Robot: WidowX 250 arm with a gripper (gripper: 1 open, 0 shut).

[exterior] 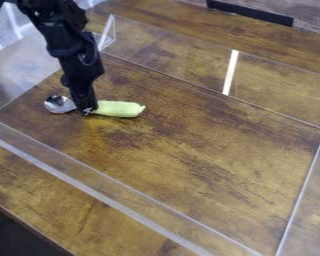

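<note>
My black gripper [85,106] reaches down from the top left to the wooden floor of a clear-walled enclosure, its tips low beside a pale green elongated object [117,109] lying on its side. A shiny metal spoon [59,103] lies just left of the fingertips, its handle partly hidden by them. The gripper looks shut; whether anything thin is between its tips cannot be made out.
Transparent walls [109,188] enclose the wooden surface [203,150], which is clear across its middle and right. A dark bar [250,12] lies at the back, outside the enclosure.
</note>
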